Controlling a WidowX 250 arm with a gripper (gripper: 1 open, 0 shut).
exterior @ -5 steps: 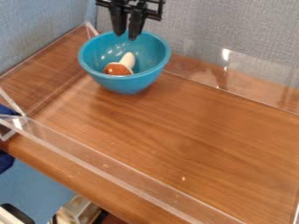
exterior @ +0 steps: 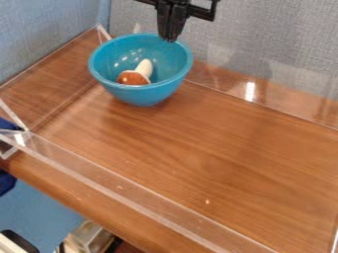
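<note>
A light-blue bowl [exterior: 166,85] sits at the back left of the wooden table. Inside it lies a toy mushroom [exterior: 133,78] with an orange-brown cap and a pale stem. My black gripper [exterior: 169,37] is above the bowl's back rim, partly cut off by the top of the view, its fingers shut with nothing visible between them.
Clear plastic walls edge the wooden table [exterior: 199,168], whose middle and right are empty. A dark blue object [exterior: 7,129] is at the left edge. Grey padded walls stand behind and to the left.
My gripper has moved to the right and slightly up, and its fingers have come closer together. The bowl and mushroom have stayed in place.
</note>
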